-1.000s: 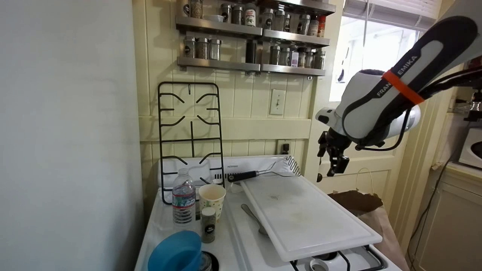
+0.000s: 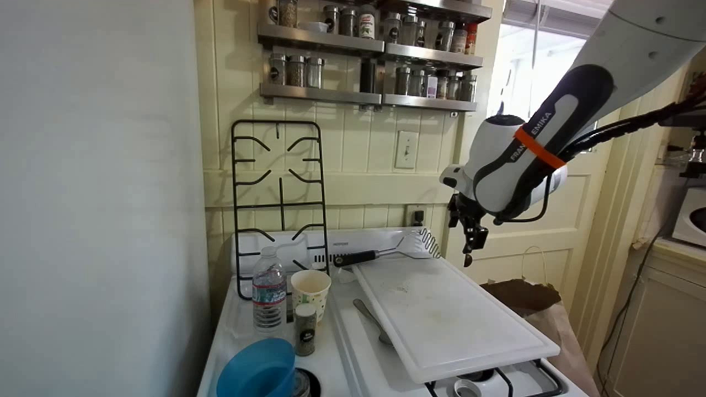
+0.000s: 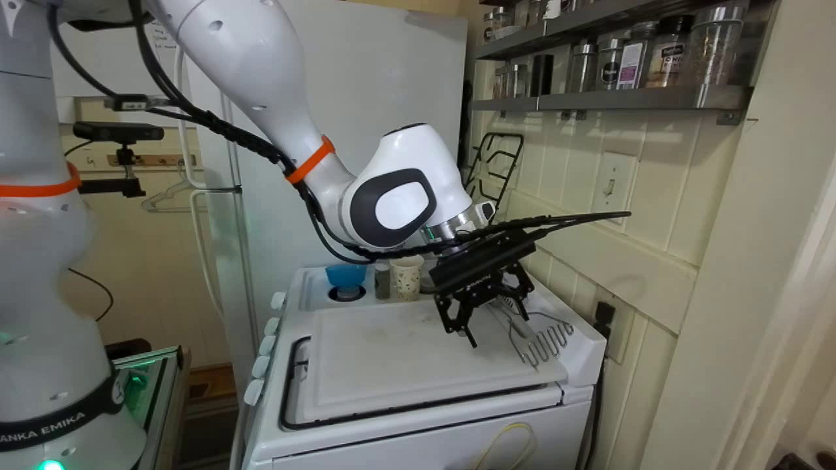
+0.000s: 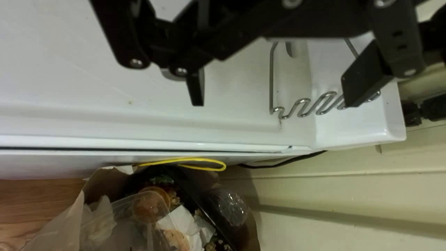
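Note:
My gripper stands open and empty, its two black fingers far apart in the wrist view. In exterior view 2 the gripper (image 3: 495, 317) hangs over the back part of the stove, above the cutting board's rear end. A potato masher (image 2: 380, 255) with a black handle and wavy wire head lies across the back of the white cutting board (image 2: 456, 311). From the wrist, the masher's wire head (image 4: 303, 109) shows below and between the fingers, with space between it and them. The masher's handle is out of the wrist view.
On the stove's left are a water bottle (image 2: 269, 294), a paper cup (image 2: 311, 289), a spice jar (image 2: 305, 330) and a blue bowl (image 2: 258, 370). A spoon (image 2: 372, 321) lies beside the board. An upright grate (image 2: 281, 205) leans on the wall. A full paper bag (image 4: 73, 221) stands beside the stove.
In exterior view 1 the arm and gripper have moved left, closer to the masher's head. The items on the stove have not moved.

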